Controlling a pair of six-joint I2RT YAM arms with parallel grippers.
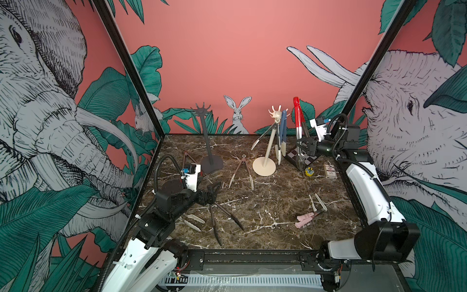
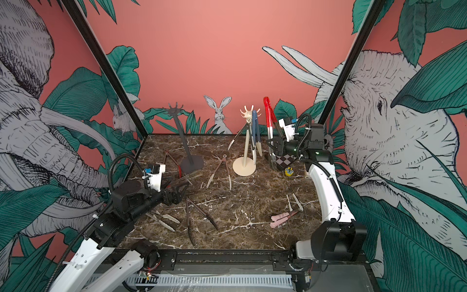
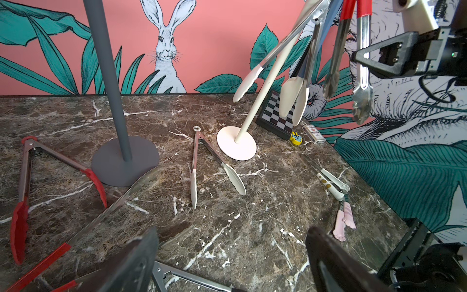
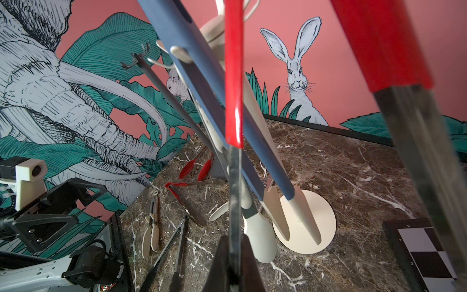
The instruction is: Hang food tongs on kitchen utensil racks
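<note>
Red-handled metal tongs stand upright in the air, red end up, with my right gripper shut on one metal leg. They are just right of the cream rack, apart from its hooks in the top left view. That rack carries blue-handled tongs and another pair with pale tips. The dark grey rack at the left bears nothing. Above the front left table, my left gripper is open with nothing between its fingers. Its surroundings are partly hidden by the arm.
Pale-tipped tongs lie between the racks; red-tipped tongs lie left. Black-tipped tongs lie near the left gripper, pink ones at front right. A checkered box and yellow tape measure sit behind right. Centre front is clear.
</note>
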